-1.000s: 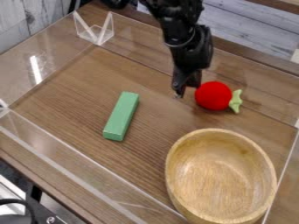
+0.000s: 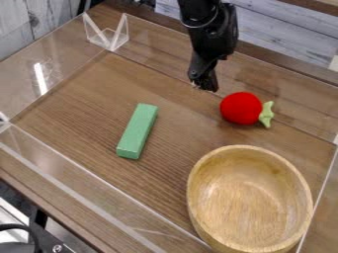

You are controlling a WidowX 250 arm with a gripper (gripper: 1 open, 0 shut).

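My black gripper (image 2: 204,81) hangs open at the top centre, above and just behind a red round object (image 2: 240,108) with green leaves at its right, with nothing seen between its fingers. A light green block (image 2: 137,131) lies left of centre. A wooden bowl (image 2: 248,200) sits at the lower right.
A clear plastic piece (image 2: 107,33) stands at the upper left. The wooden table (image 2: 66,119) has free room on the left. A rail runs along the back right edge, and the table's left edge drops to the floor.
My gripper has risen and moved back, away from the red object, which lies in the same place. The other objects are unchanged.
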